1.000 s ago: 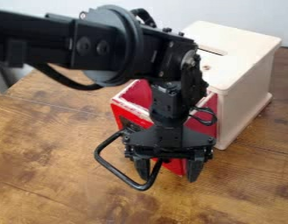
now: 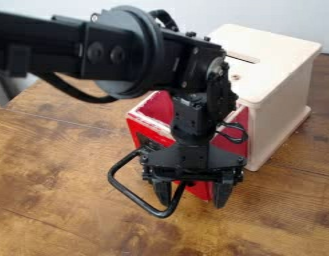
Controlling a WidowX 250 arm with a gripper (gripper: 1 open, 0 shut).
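My black gripper hangs at the centre of the camera view, pointing down over a red box with worn white edges. Its fingers sit low at the box's front, where red shows between and behind them. The arm hides much of the box, and I cannot tell whether the fingers touch it or hold anything.
A pale wooden box with a slot in its top stands right behind the red box. The wooden table is clear to the left and in front. A white wall runs along the back.
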